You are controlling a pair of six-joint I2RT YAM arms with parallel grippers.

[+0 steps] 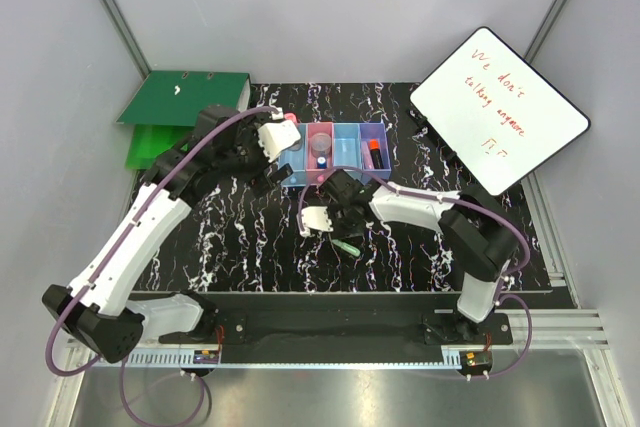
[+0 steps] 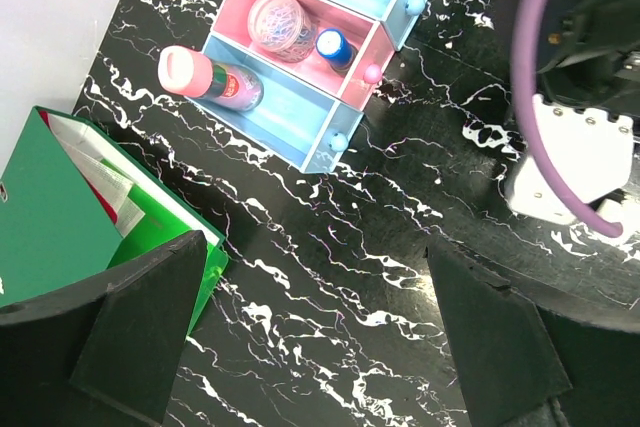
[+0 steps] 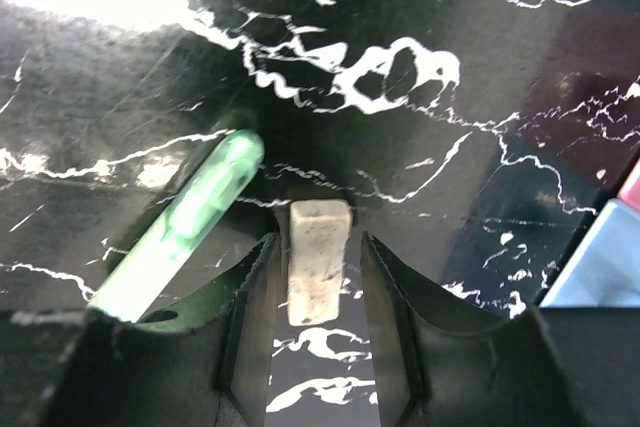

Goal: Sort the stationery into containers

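In the right wrist view a worn whitish eraser (image 3: 317,262) lies on the dark table between the parted fingers of my right gripper, with slim gaps at its sides. Left of it lies a green, pen-like stick (image 3: 180,227), which shows in the top view as a short green piece (image 1: 346,247) beside the right arm. My left gripper is open over bare table, empty. The compartment organizer (image 2: 285,72) holds a pink-capped bottle (image 2: 212,79), a tub of paper clips (image 2: 281,23) and a blue-capped bottle (image 2: 335,46).
Green folders (image 1: 185,97) stand at the back left. A whiteboard (image 1: 500,107) leans at the right. An orange-and-black item (image 1: 375,153) sits in the organizer's purple compartment. The table's front left is clear.
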